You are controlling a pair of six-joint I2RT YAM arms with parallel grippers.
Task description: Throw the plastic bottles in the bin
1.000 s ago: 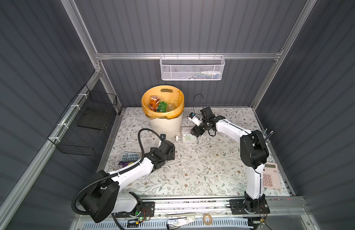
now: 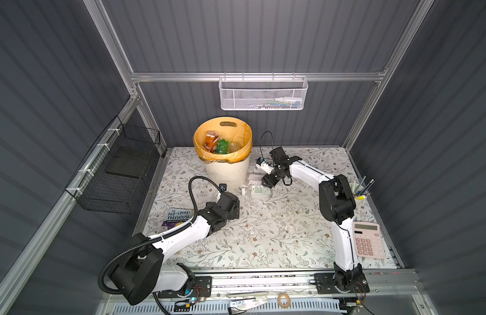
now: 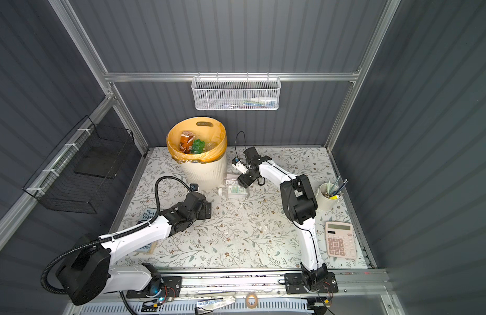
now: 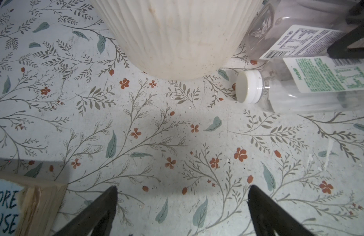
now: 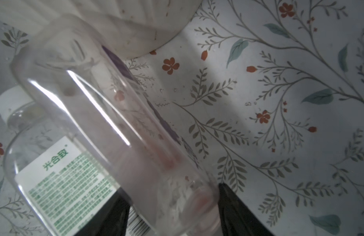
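Observation:
The white bin (image 2: 227,170) with orange liner holds several bottles. Two clear plastic bottles lie right beside it: one with a green label (image 4: 319,74), one behind it with a white label (image 4: 292,41). My right gripper is over them, its fingertips either side of the end of the rear bottle (image 5: 99,102); whether they grip it is unclear. My left gripper stands open and empty above the table, in front of the bin.
A book (image 4: 5,204) lies at the left. A pen cup (image 3: 326,202) and pink calculator (image 3: 340,241) sit at the right. Baskets hang on the back and left walls. The front middle of the table is clear.
The right arm shifted left at the bottles. The left arm has not moved.

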